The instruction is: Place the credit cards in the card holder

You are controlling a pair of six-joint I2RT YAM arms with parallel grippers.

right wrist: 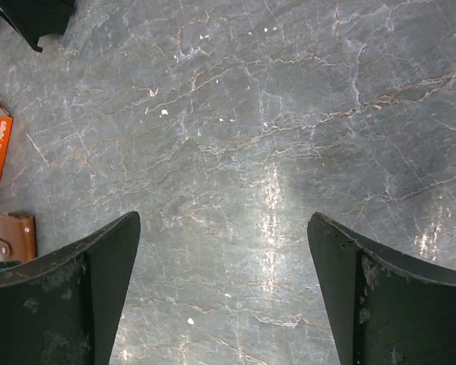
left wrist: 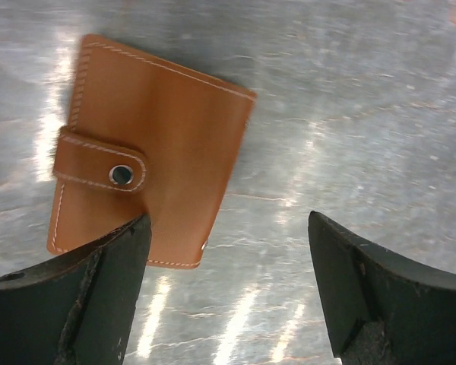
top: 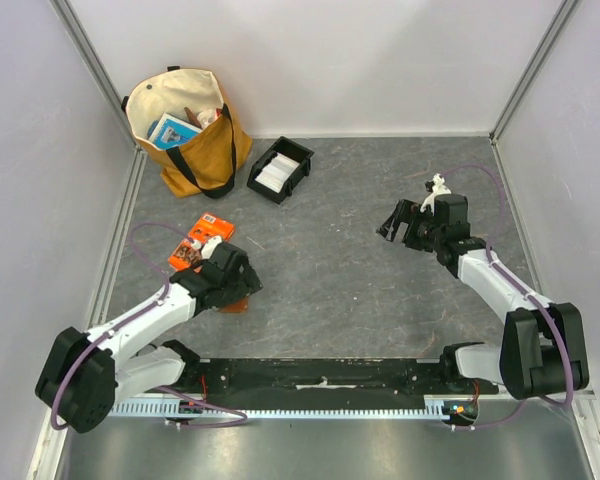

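A brown leather card holder (left wrist: pixel 182 152) with a snapped strap lies flat on the grey table; in the left wrist view it fills the upper left, partly behind one finger. My left gripper hangs open over it, nothing between its fingers. From above, only a small brown edge of the holder (top: pixel 236 305) shows under that gripper (top: pixel 250 288). On the far right my right gripper (top: pixel 392 238) is open and empty above bare table. White cards or slips (top: pixel 277 171) fill a black tray (top: pixel 298 153) at the back; whether these are the credit cards, I cannot tell.
An orange box lies just behind the left gripper. A yellow bag (top: pixel 236 125) holding a blue book stands at the back left. The middle of the table is clear.
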